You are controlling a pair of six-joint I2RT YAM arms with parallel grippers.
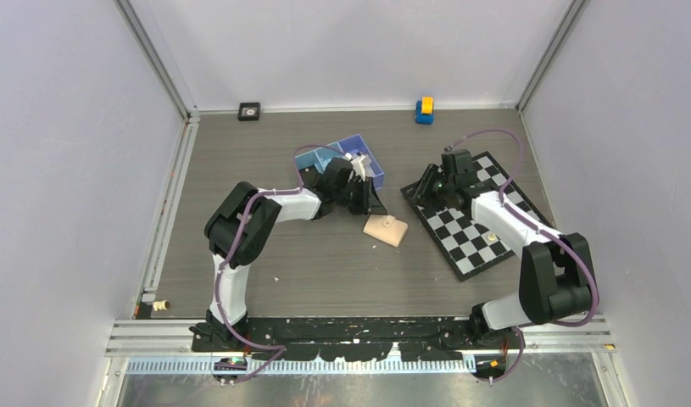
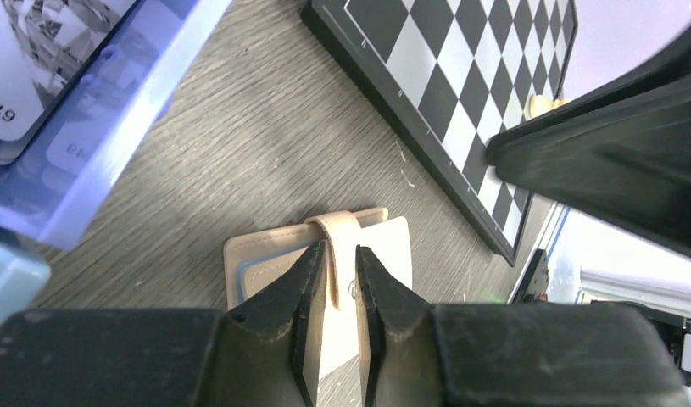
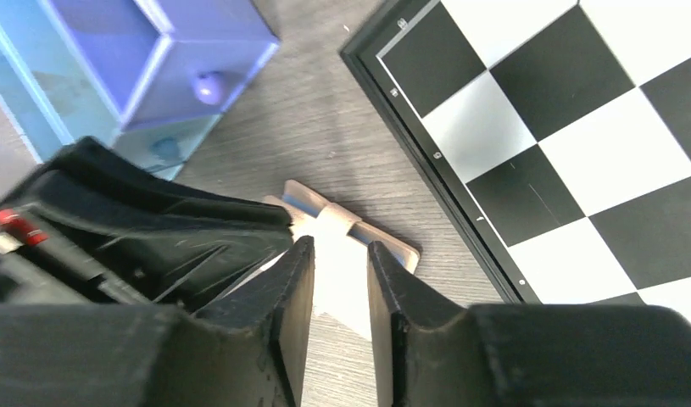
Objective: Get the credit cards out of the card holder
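Observation:
The beige card holder (image 1: 385, 230) lies on the table between my two grippers. Its strap (image 2: 342, 246) crosses the top edge, and a blue card edge (image 2: 265, 261) shows inside. In the top view, my left gripper (image 1: 371, 211) is at the holder's upper left edge. Its fingers stand a little apart, with the holder seen behind the gap in the left wrist view. My right gripper is off to the holder's upper right, fingers parted and nothing held. A blue-purple divided box (image 1: 371, 158) stands behind my left gripper; cards (image 2: 19, 93) lie inside it.
On the right, a black-and-white chessboard (image 1: 470, 245) lies partly under my right arm. A blue and yellow toy (image 1: 424, 110) and a small black box (image 1: 249, 111) sit along the back edge. The front of the table has a small beige object at its left corner.

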